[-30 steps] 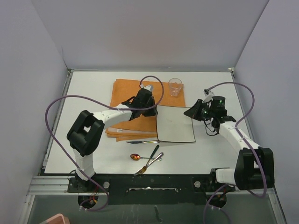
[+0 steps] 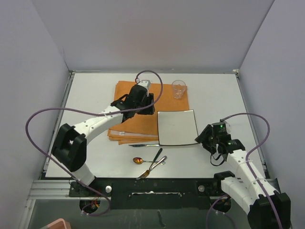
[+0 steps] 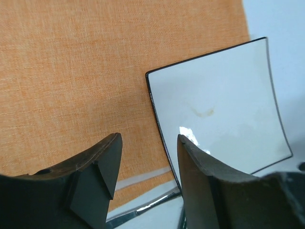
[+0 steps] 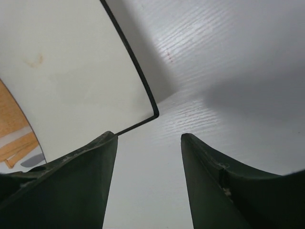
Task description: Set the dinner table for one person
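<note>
A square white plate with a dark rim [image 2: 177, 128] lies partly on the orange placemat [image 2: 138, 125], its right part on the bare table. Over the placemat, left of the plate's upper left corner, hovers my left gripper, open and empty. Near the plate's lower right corner my right gripper is open, with nothing between its fingers. A clear glass [image 2: 178, 89] stands at the placemat's top right. A knife [image 2: 144, 145] lies along the placemat's lower edge, one end at the plate. Below lie a spoon [image 2: 138, 160], a fork [image 2: 145, 173] and a dark green-handled piece [image 2: 157, 153].
The white table [image 2: 214, 93] is clear at the right and at the far left. Walls enclose both sides. A reddish container [image 2: 58, 224] shows at the bottom left, off the table.
The plate has come down a little to the left and lies flat. Both grippers have come off it: the left moved left, the right moved toward the table's front.
</note>
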